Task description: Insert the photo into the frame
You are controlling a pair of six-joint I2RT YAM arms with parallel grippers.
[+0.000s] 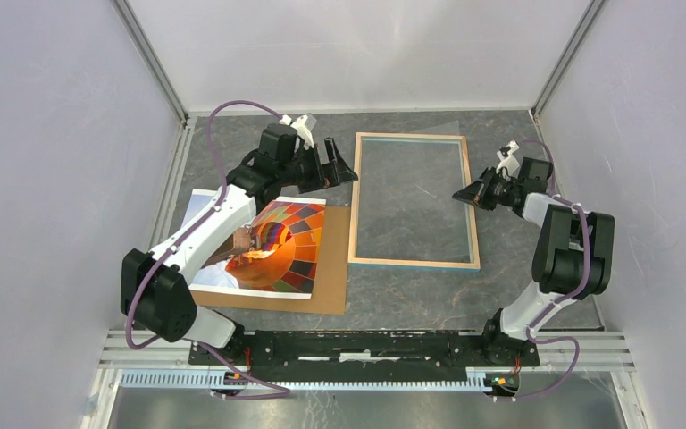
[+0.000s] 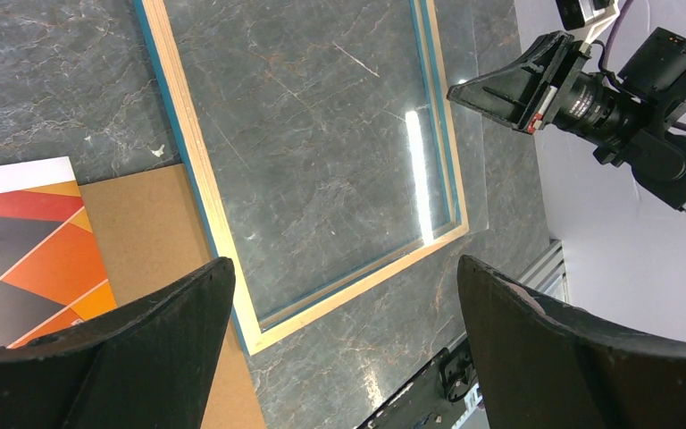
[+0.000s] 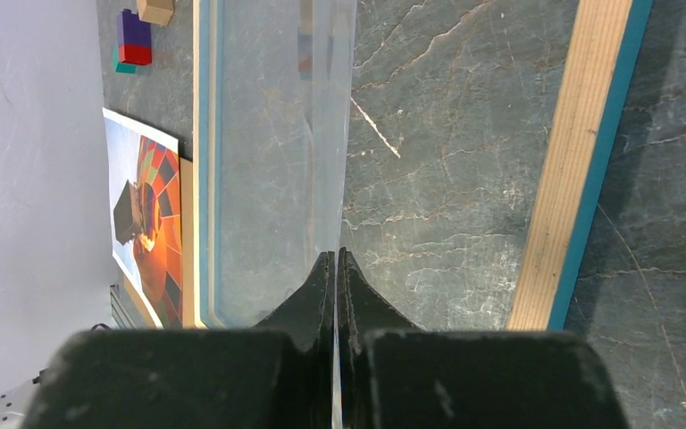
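Note:
The photo (image 1: 290, 255), a colourful hot-air balloon print, lies on a brown backing board (image 1: 333, 268) left of the frame, partly covered by my left arm. The wooden frame (image 1: 415, 264) with blue outer sides lies flat, grey table showing inside it. Open and empty, my left gripper (image 1: 342, 161) hovers by the frame's upper left side. In the right wrist view, my right gripper is shut on the edge of a clear sheet (image 3: 326, 134), which stretches away over the frame. Its outline is faint from above.
Small coloured blocks (image 3: 134, 40) and a wooden block (image 3: 155, 10) sit beyond the frame in the right wrist view. White walls enclose the table. Bare table shows in front of the frame and to its right.

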